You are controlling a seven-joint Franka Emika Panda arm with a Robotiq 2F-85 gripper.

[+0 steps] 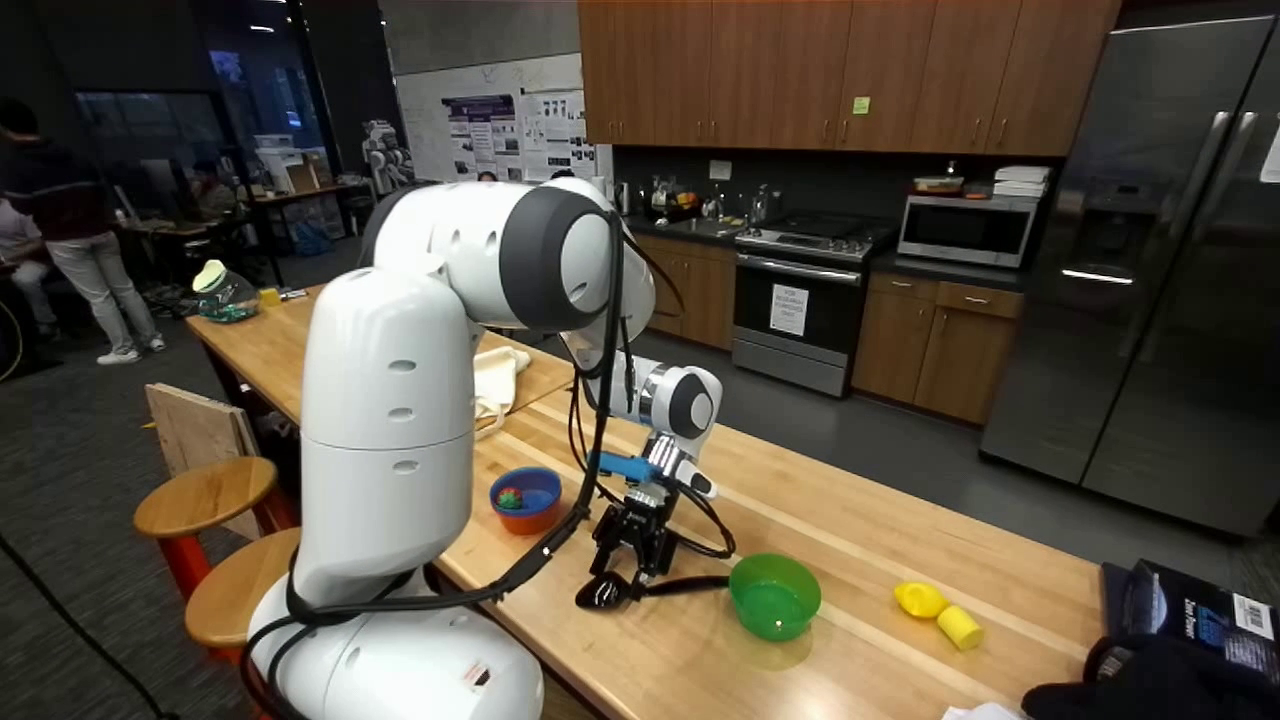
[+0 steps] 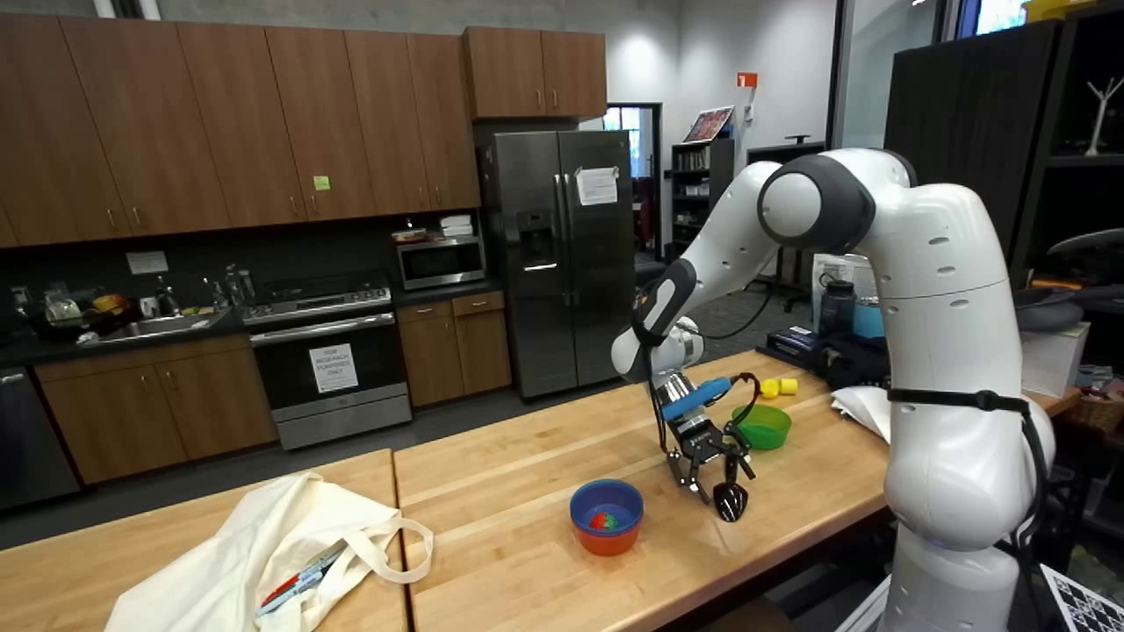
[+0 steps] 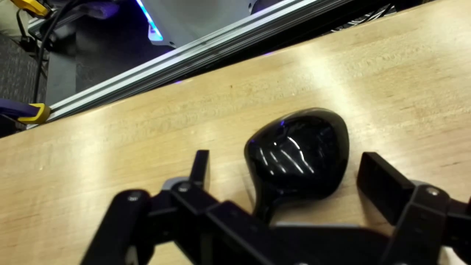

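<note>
A glossy black ladle-like spoon (image 1: 605, 590) lies on the wooden table, its handle stretching toward the green bowl (image 1: 775, 596). My gripper (image 1: 632, 570) is low over the spoon, its fingers apart. In the wrist view the spoon's bowl (image 3: 300, 154) shows between and beyond the open fingertips, and a clear gap separates it from the left finger (image 3: 201, 170). Most of the handle is hidden there behind the gripper. Exterior view 2 shows the spoon's head (image 2: 729, 501) just below the gripper (image 2: 719, 486).
A blue bowl (image 2: 606, 504) sits in an orange one and holds a red and green item. Yellow objects (image 1: 921, 600) lie beyond the green bowl. A cloth bag (image 2: 253, 553) rests on the adjoining table. The table's near edge runs close to the spoon.
</note>
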